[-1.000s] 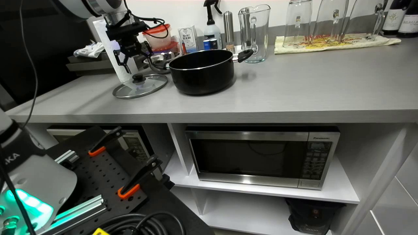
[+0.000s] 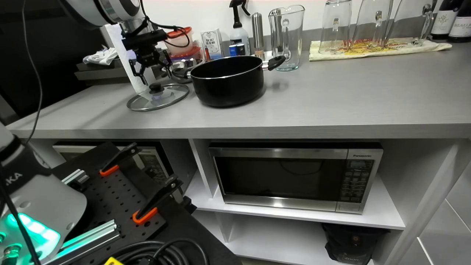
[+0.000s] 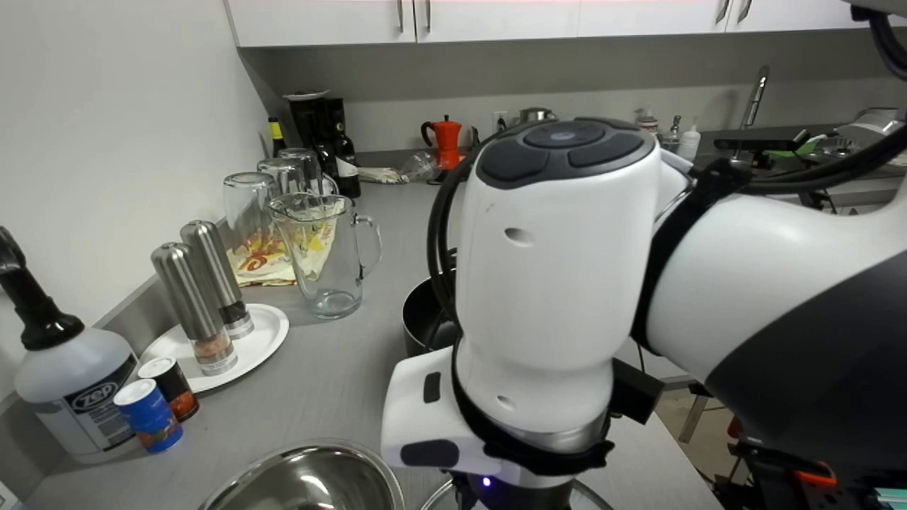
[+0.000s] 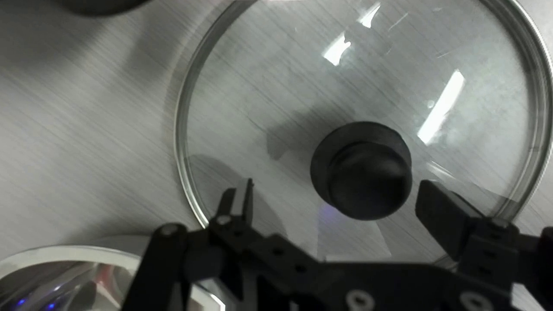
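Note:
A round glass lid [image 2: 145, 104] with a metal rim and a black knob [image 2: 155, 88] lies flat on the grey counter. My gripper [image 2: 157, 79] hangs open just above this lid, nothing held. Seen from the wrist, the knob [image 4: 370, 179] lies between the spread fingers, nearer the right one and slightly beyond the fingertips. Whether any finger touches the lid cannot be told. Beside the lid stands a black two-handled pot [image 2: 227, 86], uncovered. In the second exterior view the arm hides most of the lid and pot.
A steel bowl [image 3: 310, 484] sits close to the lid, near the left finger in the wrist view. A glass pitcher [image 2: 287, 39], a spray bottle [image 2: 238, 35] and grinders line the back. Right of the pot, the front counter [image 2: 353, 92] is clear.
The gripper has come down slightly toward the lid and shifted a little to the right in the first exterior view. Lid and pot have stayed in place.

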